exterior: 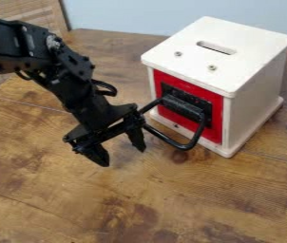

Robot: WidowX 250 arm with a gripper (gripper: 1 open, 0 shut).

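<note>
The black robot arm reaches in from the upper left, its gripper (118,150) hanging low over the wooden table, open, with nothing seen between its two fingers. To its right stands a white box (254,104) with a slot and two small screws on top and a red front panel (162,85). A black fitting on that panel carries a black bar handle (184,142), which sticks out toward the gripper, a short way right of the fingers.
The wooden tabletop (133,209) is clear in front of the box and the arm. A pale wall runs along the back, and a light wooden board (32,11) is at the upper left.
</note>
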